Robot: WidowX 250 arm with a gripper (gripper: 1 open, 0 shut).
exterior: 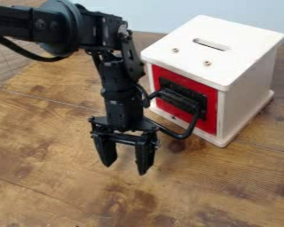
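My black gripper (127, 152) points down over the wooden table (61, 177), left of and in front of a white box (245, 80). It is open, its two fingers apart with nothing visible between them. The box has a slot in its top and a red front panel (208, 121) with a black piece mounted on it, carrying a black bent bar that stands out toward the arm. The arm partly hides the box's left side.
The table is clear in front and to the left. A pale wall stands behind the box, and a lighter floor shows at the far left.
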